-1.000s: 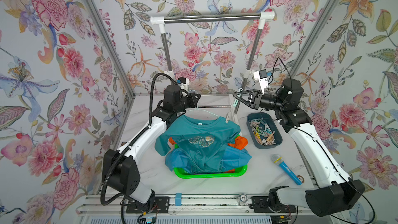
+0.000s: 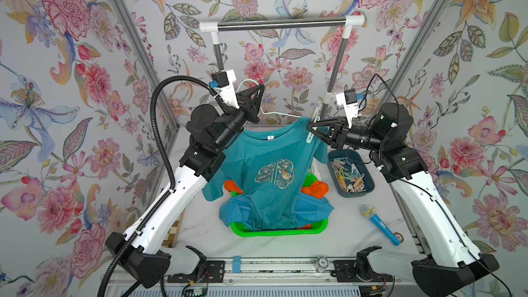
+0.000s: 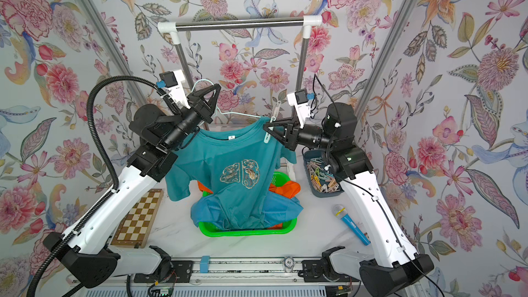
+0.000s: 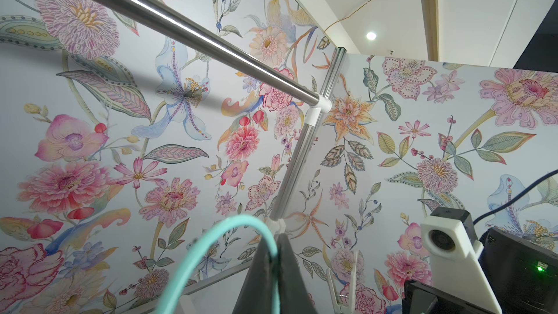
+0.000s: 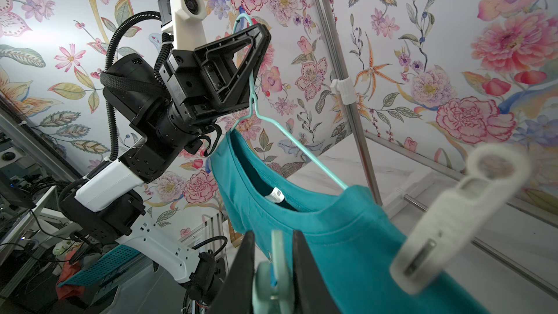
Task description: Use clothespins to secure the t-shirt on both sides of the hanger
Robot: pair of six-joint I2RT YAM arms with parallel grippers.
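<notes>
A teal t-shirt [image 2: 280, 159] hangs on a pale mint hanger [image 3: 236, 112], its lower part resting over the green basin. My left gripper [image 2: 254, 101] is up at the hanger's hook, shut on it, as the hook [image 4: 227, 224] running into the fingertips shows. A white clothespin [image 5: 441, 232] sits at the shirt's right shoulder on the hanger. Just in front of it, my right gripper is shut on a second, pale clothespin, held beside the shoulder.
A steel rail [image 2: 280, 23] stands overhead. A dark bin of clothespins [image 2: 352, 184] is at the right, with a blue microphone [image 2: 379, 225] nearer. The green basin [image 2: 280, 232] holds orange and blue clothing. A chessboard [image 3: 137, 214] lies at left.
My left gripper has risen with the hanger, lifting the shirt and the clothespin on its shoulder. My right gripper has shifted only slightly, and the shoulder has come up beside it.
</notes>
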